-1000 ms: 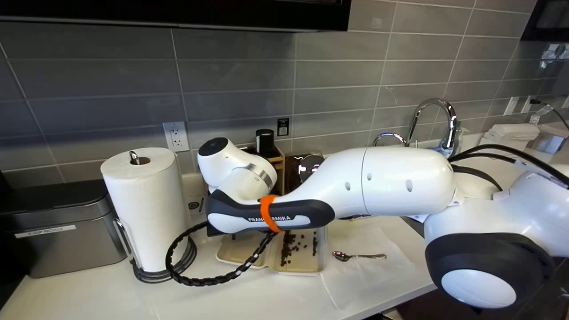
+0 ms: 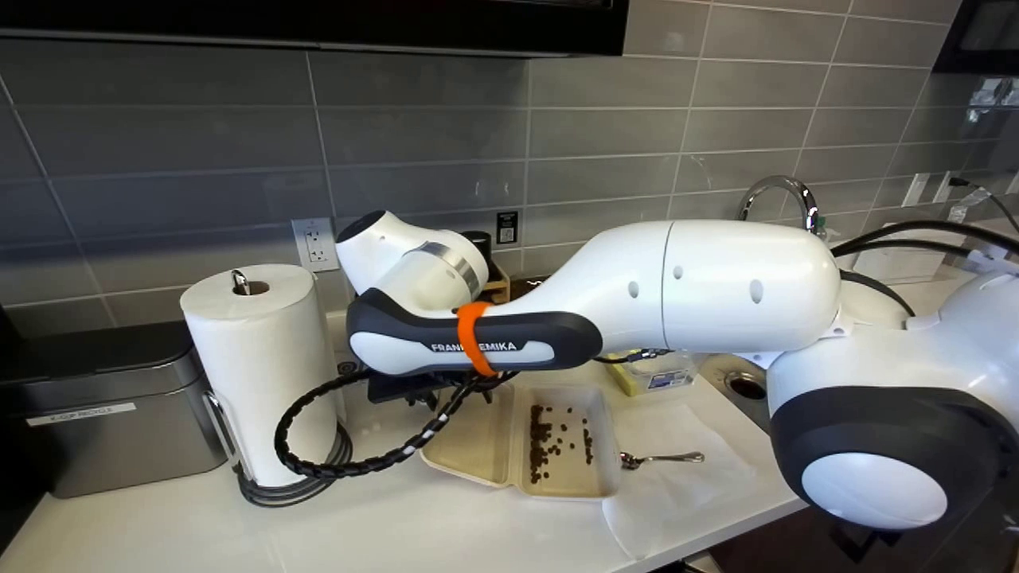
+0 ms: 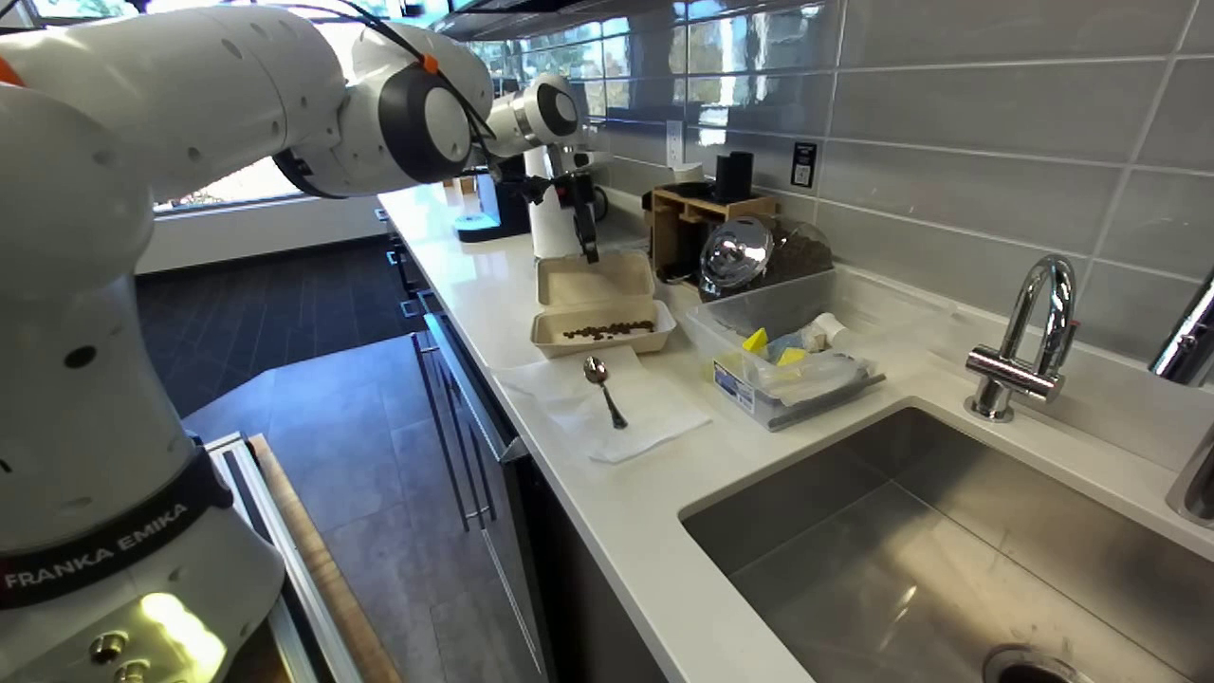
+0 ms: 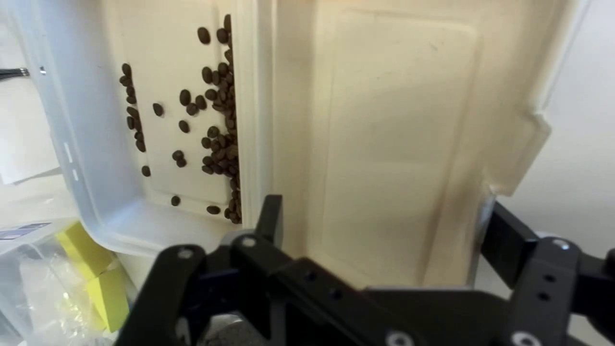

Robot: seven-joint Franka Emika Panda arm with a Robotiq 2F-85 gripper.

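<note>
A beige takeout container (image 4: pixel 248 115) lies unfolded on the white counter. Dark coffee beans (image 4: pixel 225 144) are scattered in its tray half, many of them along the hinge. The empty lid half (image 4: pixel 398 132) lies to the right in the wrist view. My gripper is open over this lid, its fingers wide apart. One finger (image 4: pixel 272 222) is near the hinge; the other (image 4: pixel 507 239) is at the lid's outer edge, and contact there is unclear. In exterior view 2 the gripper (image 3: pixel 587 241) points down at the lid's back side.
A spoon (image 2: pixel 669 458) lies on a paper sheet right beside the tray. A clear plastic bin (image 3: pixel 785 376) with yellow items stands between container and sink (image 3: pixel 910 546). To the left are a paper towel roll (image 2: pixel 258 372) and a metal box (image 2: pixel 124 411).
My arm has risen, and its wrist end has moved slightly left. The container has shifted right, and its edge is now close against the spoon, which has also shifted a little right.
</note>
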